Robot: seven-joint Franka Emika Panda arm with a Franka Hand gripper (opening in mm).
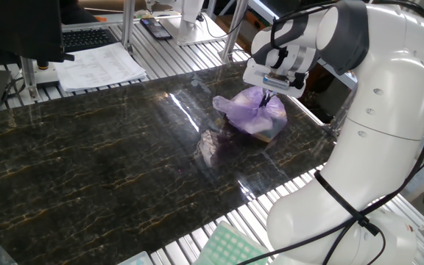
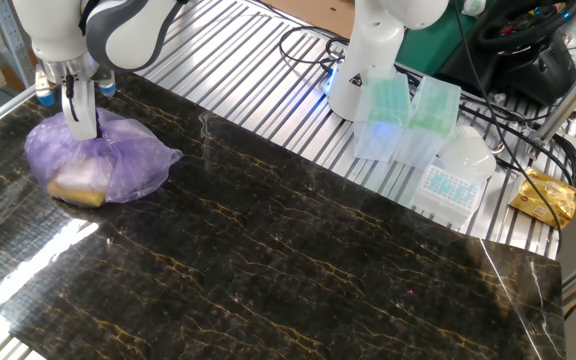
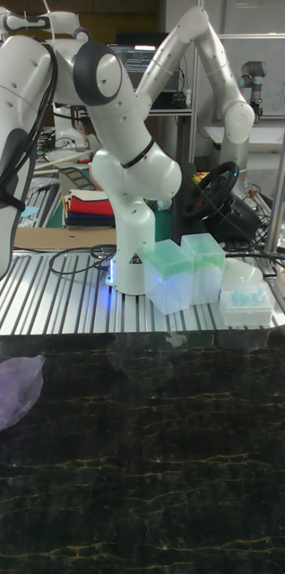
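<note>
A translucent purple plastic bag [image 1: 255,112] rests on the dark marbled tabletop, with pale and yellowish contents showing through its lower side. In exterior view 2 the same bag [image 2: 118,160] lies at the table's left end. My gripper [image 1: 266,99] points down into the top of the bag, its dark fingertips against the crumpled plastic. Folds of the bag and the hand hide how far apart the fingers stand. In exterior view 3 only an edge of the bag [image 3: 10,390] shows at the left, with the gripper out of frame.
Most of the dark tabletop [image 2: 298,260] is bare. Along the slatted metal edge stand clear boxes with green lids [image 2: 388,105], a white rack [image 2: 450,195] and a gold packet [image 2: 546,198]. Papers [image 1: 100,68] lie beyond the table's far side.
</note>
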